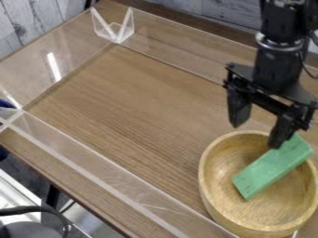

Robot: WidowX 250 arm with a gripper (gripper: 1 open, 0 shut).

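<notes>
My black gripper [265, 112] hangs at the right, pointing down just above a round tan bowl [224, 193], its two fingers apart with nothing seen between them. In the bowl a green elongated object [267, 172] lies diagonally, below the gripper and apart from it. The arm reaches up out of the top of the view.
A wooden tray surface [112, 93] fills most of the view and is clear on the left and middle, with clear plastic walls along its edges. A black cable or part lies at the lower left outside it.
</notes>
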